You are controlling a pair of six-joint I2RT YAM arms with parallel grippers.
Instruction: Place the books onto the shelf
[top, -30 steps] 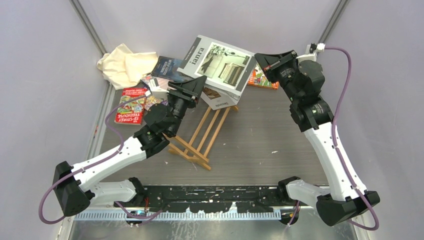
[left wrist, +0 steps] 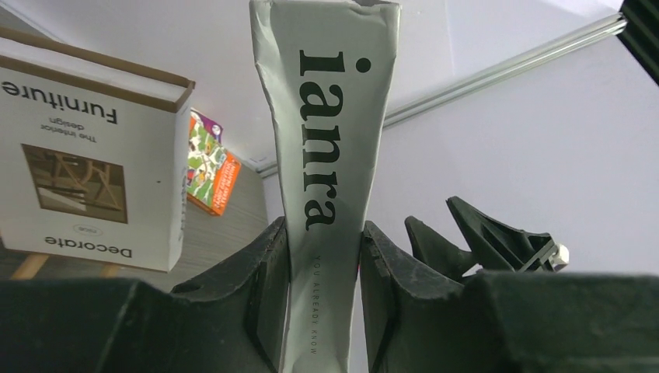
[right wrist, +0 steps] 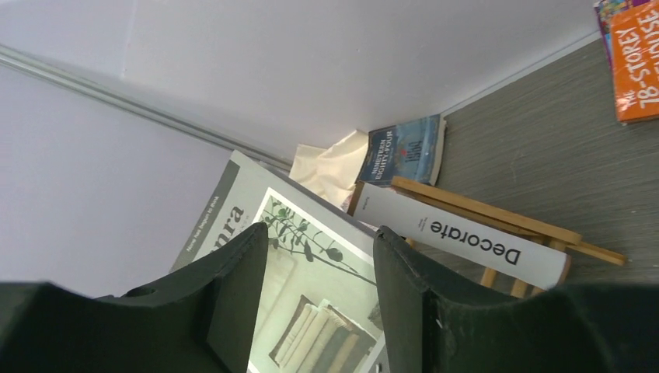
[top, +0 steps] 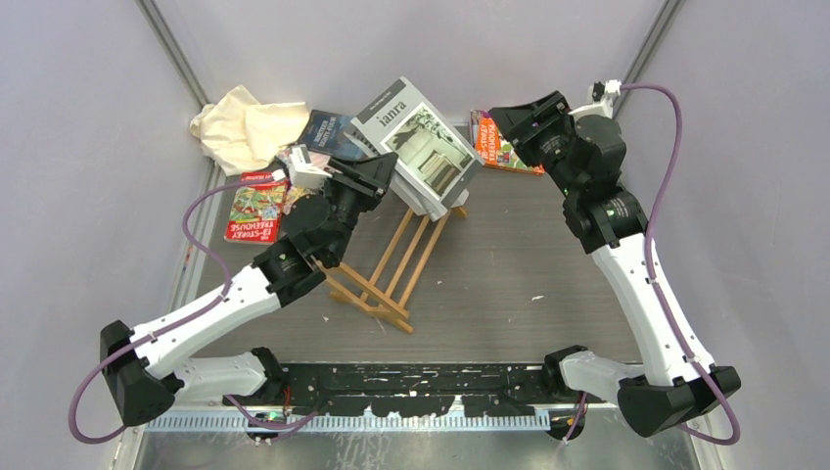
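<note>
The large grey "ianra" box-shaped book [top: 426, 142] hangs tilted over the wooden stand in the top view. My left gripper is shut on it, its fingers pressed to both sides of the spine. To the right, my right gripper stands open and apart from the book, nothing between its fingers. Under the held book, a white "Decorate" book [left wrist: 85, 155] rests on the wooden stand [top: 391, 284]; from above it is mostly covered.
A blue book [top: 328, 134] and a cream cloth [top: 250, 127] lie at the back left. A red treehouse book lies left, partly behind the left arm. Another colourful book [top: 504, 147] is at the back right. Front right floor is clear.
The ianra book's right side has swung down towards the front, tilting it more steeply and covering more of the white book. The right gripper, at its corner a second ago, is now clear of it.
</note>
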